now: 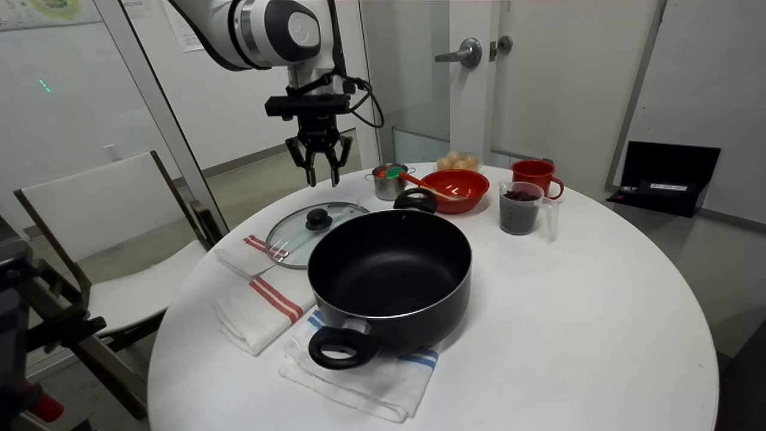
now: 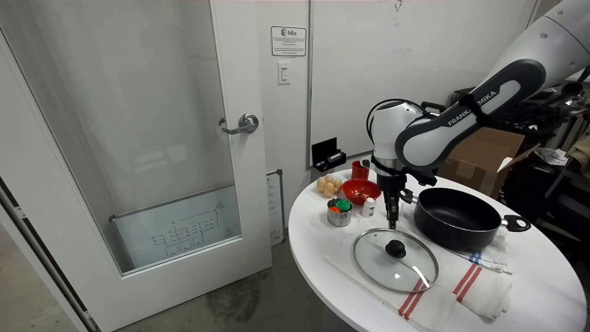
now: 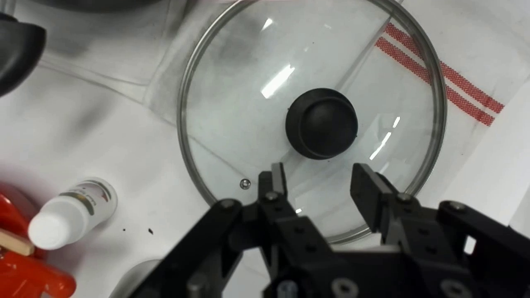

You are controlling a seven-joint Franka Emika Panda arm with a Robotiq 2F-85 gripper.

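A round glass lid (image 1: 295,231) with a black knob (image 3: 321,124) lies on the table, partly over a white towel. Above it hangs my gripper (image 1: 324,179), fingers apart and nothing between them. In the wrist view the knob shows beyond the fingertips, clear of both fingers (image 3: 366,186). Beside the lid stands the large black pot (image 1: 391,280), uncovered and empty inside, its near side on a blue-striped towel (image 1: 366,384).
A steel cup (image 1: 389,185), red bowl (image 1: 459,188), measuring cup (image 1: 518,212) and red mug (image 1: 535,172) stand toward the back. A white bottle (image 2: 368,207) is beside the bowl. The table's right side (image 1: 589,309) is bare.
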